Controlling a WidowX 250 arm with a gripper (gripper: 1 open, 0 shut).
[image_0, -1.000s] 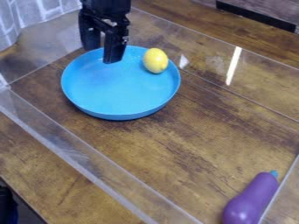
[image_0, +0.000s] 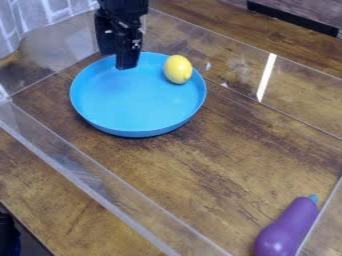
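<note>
My black gripper (image_0: 118, 46) hangs at the top, over the back left rim of a round blue plate (image_0: 131, 100), open as far as its blurred fingers show. A yellow lemon-like object (image_0: 178, 69) rests on the plate's back right part. A purple toy eggplant (image_0: 285, 229) lies at the lower right, apart from the plate.
The wooden table (image_0: 174, 185) is clear between the plate and the eggplant. Clear plastic edges run along the left and right sides, and a dark edge is at the top right.
My gripper has shifted slightly up from a second ago. The plate, yellow object and eggplant have not moved.
</note>
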